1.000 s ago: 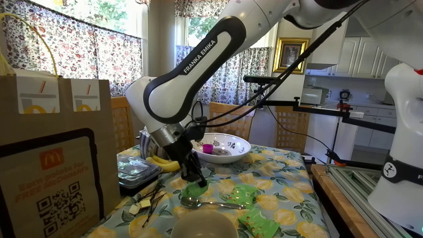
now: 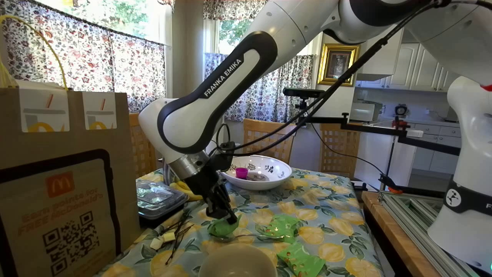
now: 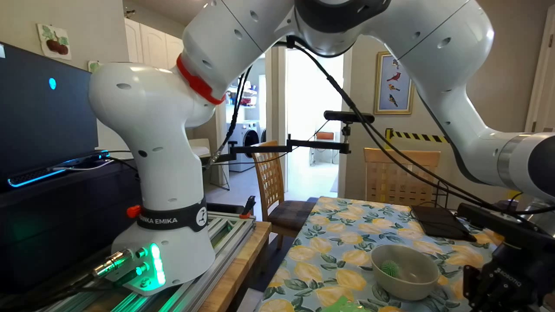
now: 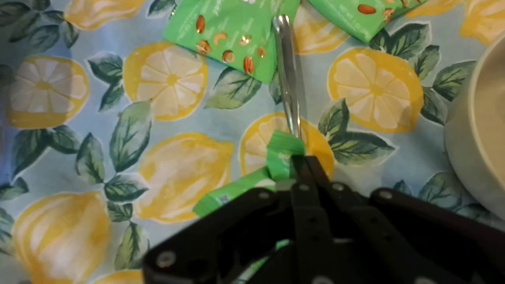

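In exterior view 1 my gripper (image 2: 229, 219) points down at the tablecloth, its fingers shut. A crumpled green packet (image 2: 223, 227) lies at the fingertips, over the bowl end of a spoon. In the wrist view, the folded packet (image 4: 236, 191) touches the left side of the tips of my gripper; whether its edge is pinched between them cannot be told. The metal spoon's handle (image 4: 287, 71) runs upward from there, while its bowl is hidden. Near the handle's far end lies a flat green nut packet (image 4: 227, 35), with another packet (image 4: 362, 14) beside it.
A beige bowl (image 3: 382, 281) holding a spiky green ball (image 3: 390, 268) stands close to the packets. Farther back are a large white bowl (image 2: 276, 180) with a pink cup (image 2: 241, 173) and a plastic box (image 2: 159, 199), and a paper bag (image 2: 69, 184) stands at the left, near the camera.
My gripper has moved a little downward and left in exterior view 1. The crumpled packet has shifted toward the camera, now covering the spoon's bowl, which was visible before.
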